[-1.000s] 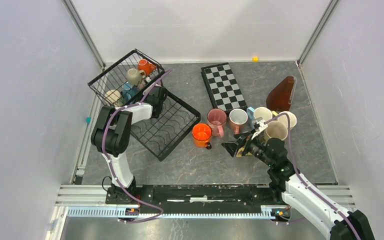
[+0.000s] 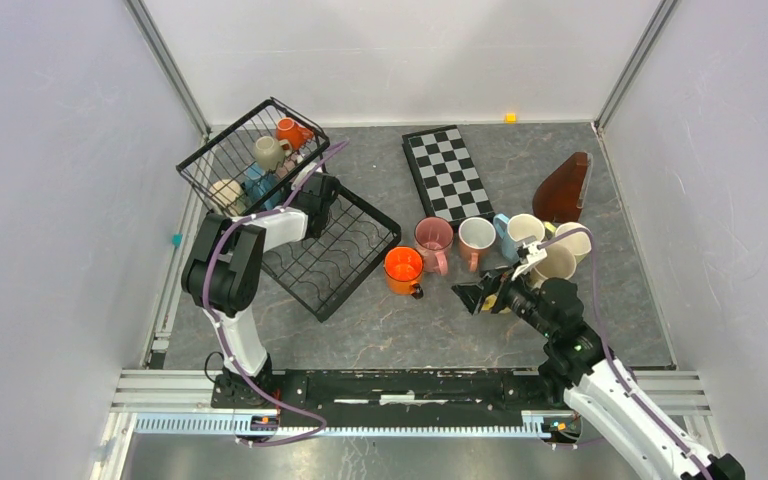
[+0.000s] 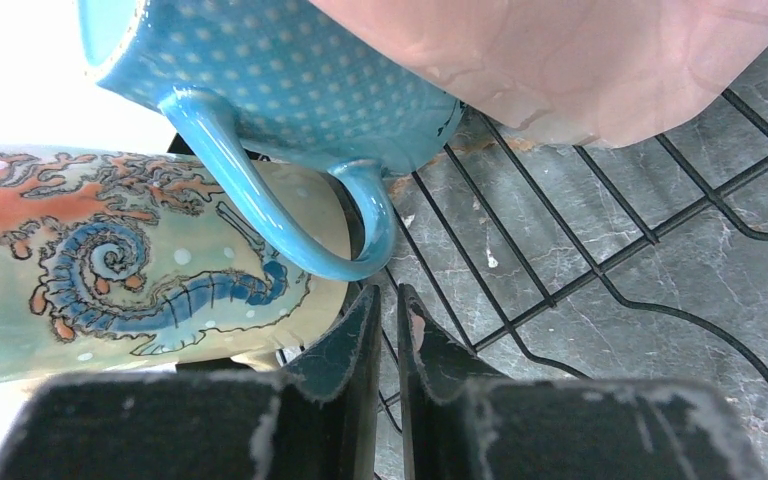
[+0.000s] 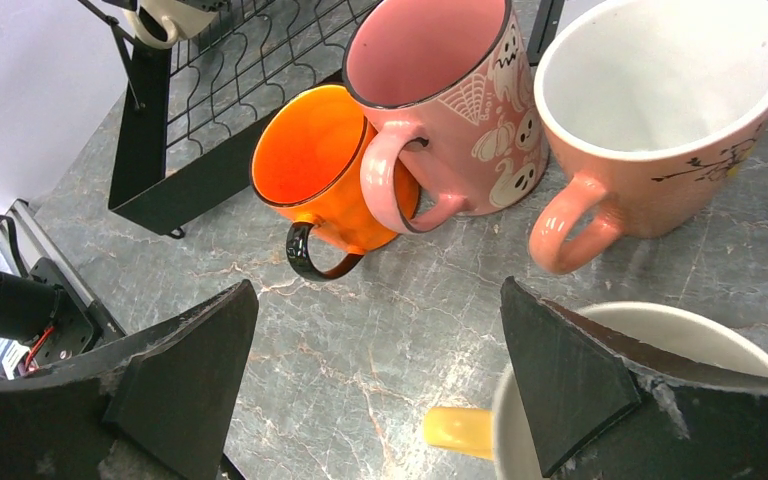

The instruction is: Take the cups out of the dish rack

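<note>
Under the rack's upper tier, my left gripper has its fingertips almost together beside the handle of a blue dotted cup. The narrow gap between them shows nothing clearly held. Next to that cup lie a seahorse-patterned cup and a pale pink cup. The dish rack also carries an orange-red cup and a beige one. My right gripper stands open; one finger overlaps a pale cup with a yellow handle. Orange, pink and white-and-peach cups stand beyond it.
More cups, including a light blue-handled one and a cream one, crowd the right side. A checkered board and a brown object lie behind. The front middle counter is bare.
My right gripper has shifted slightly to the right in the top view. The fingers of my left gripper closed just short of the blue dotted cup's handle and missed it. The left arm and the cups appear unmoved.
</note>
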